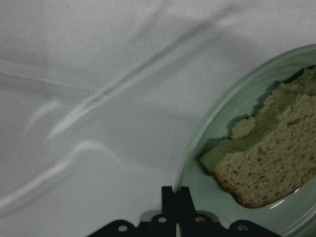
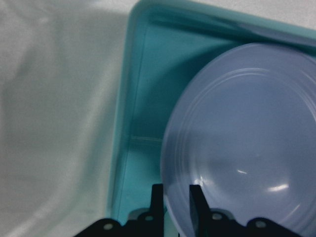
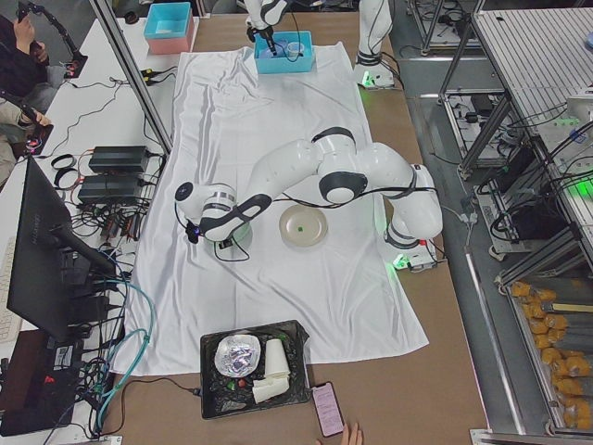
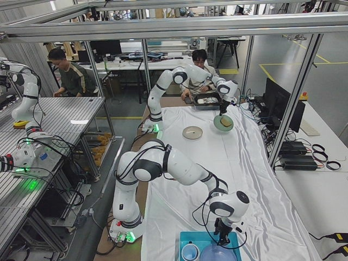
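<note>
A green plate (image 1: 217, 113) holds a piece of bread (image 1: 261, 163); my left gripper is over its rim, fingertips together, the rim held between them. A beige plate (image 3: 303, 225) lies beside it on the white cloth. At the far end of the cloth, my right gripper is down in a blue bin (image 2: 123, 123) at the edge of a lavender plate (image 2: 247, 128). Its fingers are apart with the plate's rim between them; whether they touch it I cannot tell. A cup (image 4: 190, 252) also sits in that bin.
A black tray (image 3: 222, 399) with a foil bowl and white paper cups is at the near end, a phone (image 3: 328, 408) beside it. A monitor (image 3: 51, 260) and cables border the cloth. The middle of the cloth between the arms is clear.
</note>
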